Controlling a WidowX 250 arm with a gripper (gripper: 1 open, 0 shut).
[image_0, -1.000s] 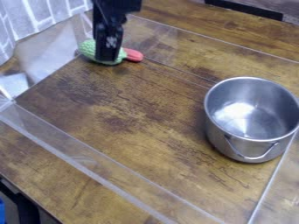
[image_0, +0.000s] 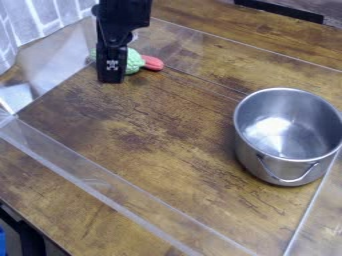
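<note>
My black gripper (image_0: 115, 62) hangs at the upper left, low over a green toy vegetable (image_0: 134, 62), which looks like a corn cob and is partly hidden behind it. A pink-red object (image_0: 152, 63) lies just to the right of the green one. Whether the fingers are open or shut on anything is unclear. A steel pot (image_0: 286, 137) with a wire handle stands on the wooden table (image_0: 147, 160) at the right.
Clear plastic walls border the table area along the left, front and right. A white cloth (image_0: 27, 30) is at the upper left. The middle and front of the table are clear.
My gripper has moved down and slightly left toward the green toy. The pot and the toys look unmoved.
</note>
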